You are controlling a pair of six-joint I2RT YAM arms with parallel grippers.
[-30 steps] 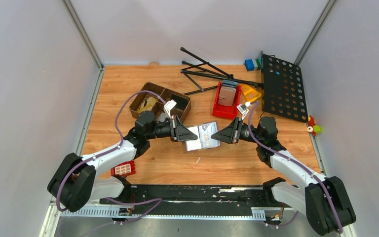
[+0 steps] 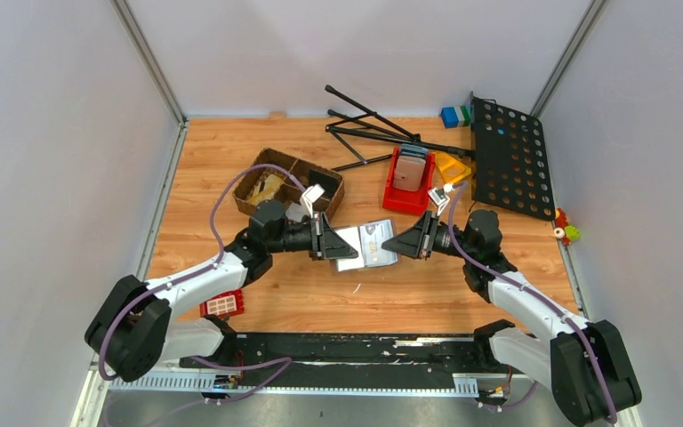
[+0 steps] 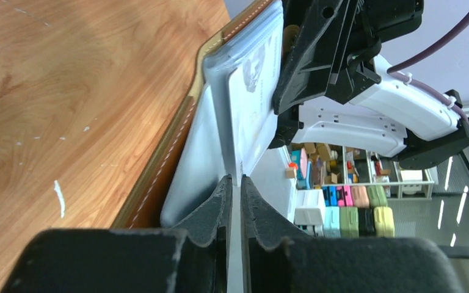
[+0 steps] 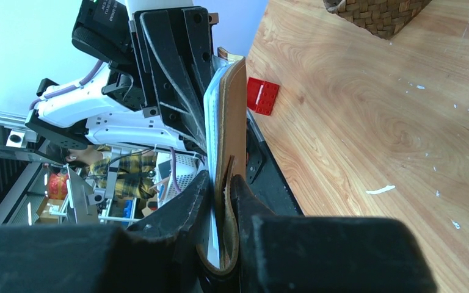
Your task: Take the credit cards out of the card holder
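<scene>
An open card holder with brown leather outside and clear sleeves holding white cards hangs over the table between both grippers. In the left wrist view a printed card faces my left gripper, whose fingertips are close together at that card's lower edge; whether they pinch it is unclear. In the right wrist view my right gripper grips the end of the holder, with leather and sleeves between its fingers.
A woven box, red tray, yellow object and black perforated stand occupy the back. A red item lies front left. The table front is mostly clear.
Very little differs; my left gripper has shifted very slightly at the holder, while the right one stays in place.
</scene>
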